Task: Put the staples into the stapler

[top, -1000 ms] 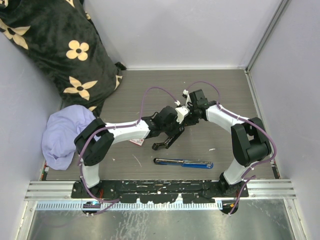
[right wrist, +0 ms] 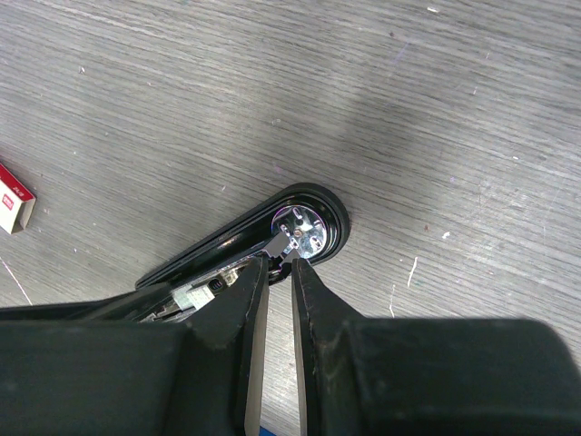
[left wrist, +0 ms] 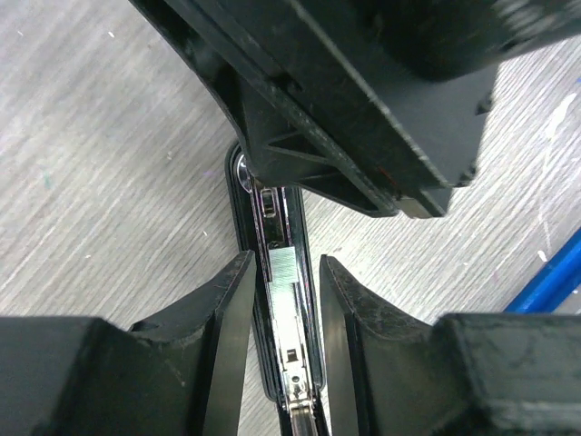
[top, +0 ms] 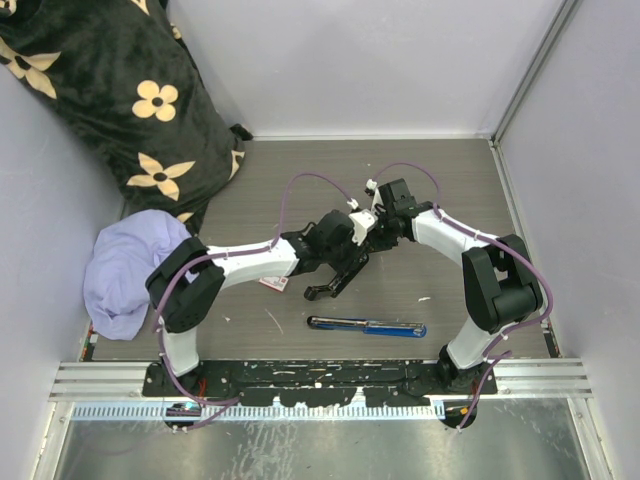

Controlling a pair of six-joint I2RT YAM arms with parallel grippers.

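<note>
The black stapler (top: pixel 323 291) lies opened out on the table, partly hidden under my arms in the top view. In the left wrist view, a shiny strip of staples (left wrist: pixel 288 313) sits in its metal channel. My left gripper is part open, one finger on each side of that channel, with gaps left at the sides. Seen from the right wrist, my right gripper is shut on a small metal part at the end of the stapler's channel, close to the round anvil plate (right wrist: pixel 300 232). The right gripper's body covers the upper part of the left wrist view.
A long blue-and-black tool (top: pixel 367 327) lies in front of the stapler. A small red-and-white box (right wrist: pixel 16 197) rests to its left. At the far left are a lilac cloth (top: pixel 133 272) and a dark flowered cushion (top: pixel 120 110). The right side of the table is mostly clear.
My left arm has shifted very slightly near its base. The right arm, the stapler and the blue tool stay where they were.
</note>
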